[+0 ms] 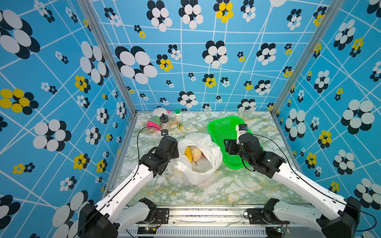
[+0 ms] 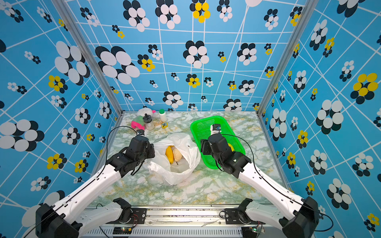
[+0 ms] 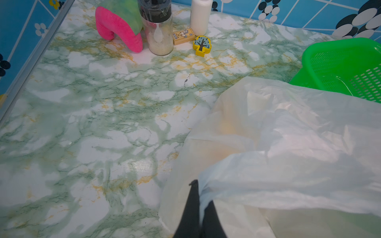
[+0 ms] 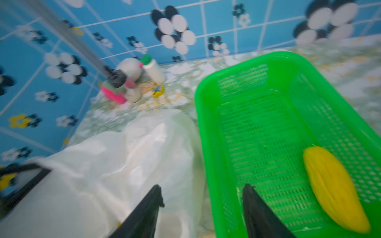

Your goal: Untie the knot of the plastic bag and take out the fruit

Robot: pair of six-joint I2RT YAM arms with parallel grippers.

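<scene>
The white plastic bag (image 1: 198,170) lies with its mouth spread, showing a yellow fruit (image 1: 188,154) and a pale round fruit (image 1: 196,154) inside. My left gripper is shut at the bag's left side, its fingertips on the folded rim plastic. My right gripper hangs part open above the green basket's (image 4: 206,119) left edge beside the bag, nothing visible between its fingers. In that basket lies a long yellow fruit (image 4: 333,186).
At the back left stand a dark-lidded jar (image 3: 158,35), a white bottle (image 3: 200,15), a pink-and-green plush (image 3: 119,27) and small yellow pieces (image 3: 202,45). The table left of the bag is clear.
</scene>
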